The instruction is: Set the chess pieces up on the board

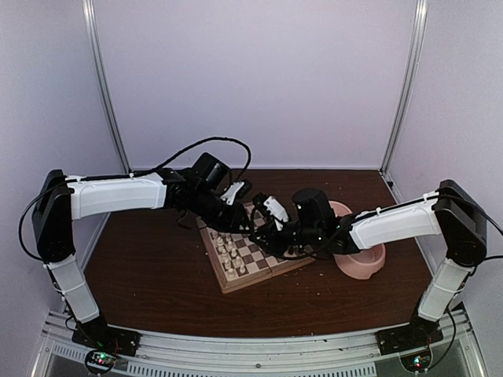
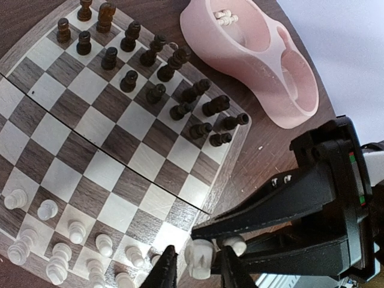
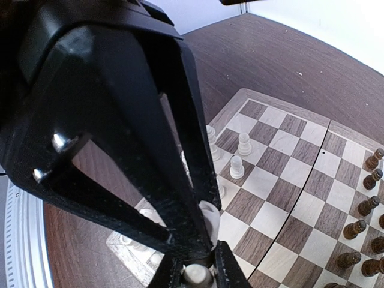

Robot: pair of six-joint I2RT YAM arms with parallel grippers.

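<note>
A chessboard (image 1: 236, 275) holds brown pieces (image 2: 128, 81) along one side and white pieces (image 2: 48, 209) along the other. My left gripper (image 1: 240, 220) and right gripper (image 1: 263, 236) meet above the board. In the left wrist view a white piece (image 2: 201, 258) is among the black fingertips at the bottom, with a second white bit just behind. In the right wrist view my right gripper is shut on a white piece (image 3: 198, 274), other fingers crossing directly above it. Whether the left gripper grips it is unclear.
A pink container (image 2: 282, 117) with a few white pieces (image 2: 227, 18) stands beside the board at the right. The dark table is bare to the left and in front.
</note>
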